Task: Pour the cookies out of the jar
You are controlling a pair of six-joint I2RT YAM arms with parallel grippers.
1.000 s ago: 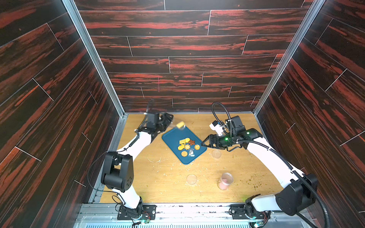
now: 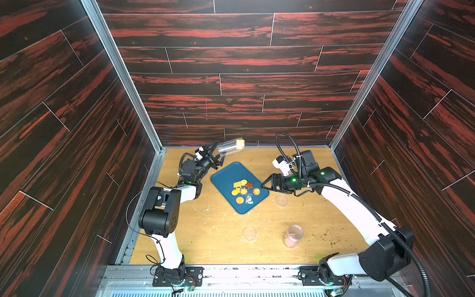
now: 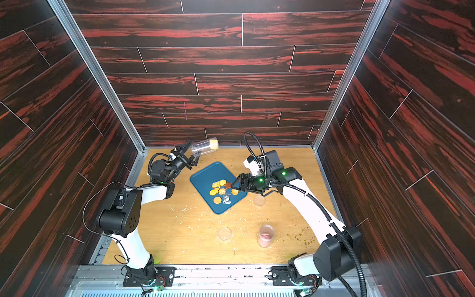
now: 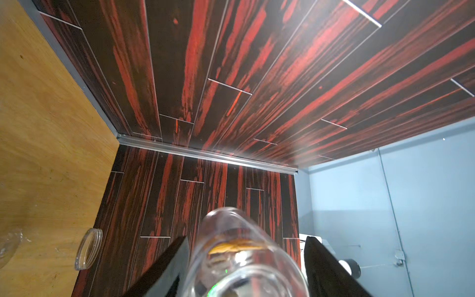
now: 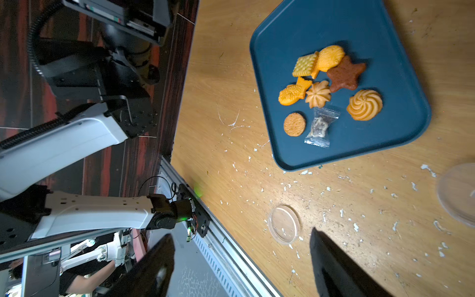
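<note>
My left gripper [image 2: 217,152] is opening, letting go of a clear jar [image 2: 228,147] in the air beyond the back left of the tray. A yellowish cookie [image 2: 240,144] shows at the jar's far end, and an orange-brown cookie [image 4: 236,246] is visible through its wall in the left wrist view. Below, the blue tray [image 5: 346,29] carries several loose cookies, among them a brown star [image 5: 346,74] and a swirl [image 5: 365,105], plus a clear wrapped packet [image 5: 320,127]. Over the tray's right corner my right gripper stands open and empty.
Clear round lids lie on the table, one near the front [image 2: 249,233] and one right of the tray [image 2: 281,200]. A clear jar with pinkish contents [image 2: 293,236] stands at front right. Small white scraps dot the wood; the front left is free.
My left gripper has lifted the jar up and back, away from above the tray's back corner. The right arm and the tray's cookies look unchanged.
</note>
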